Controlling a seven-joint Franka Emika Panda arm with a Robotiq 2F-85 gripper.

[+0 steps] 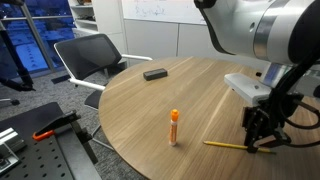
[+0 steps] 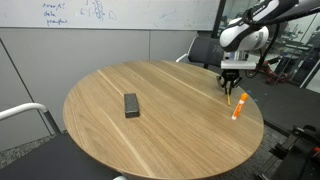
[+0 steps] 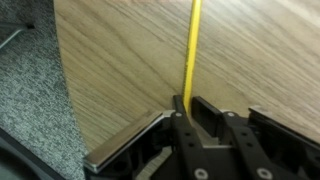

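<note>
A thin yellow pencil [image 1: 226, 146] lies on the wooden table near its front edge. My gripper [image 1: 251, 147] is low over the table at the pencil's right end. In the wrist view the pencil [image 3: 191, 45] runs down from the top edge to between the fingertips of my gripper. Those fingers stand close on either side of it; whether they press on it I cannot tell. The end of the pencil is hidden by the fingers.
An orange-capped marker [image 1: 173, 128] stands upright to the left of the pencil. A dark block [image 2: 131, 105] rests far from the arm. The table [image 2: 160, 135] is otherwise clear, and a chair [image 1: 88, 58] stands beyond its edge.
</note>
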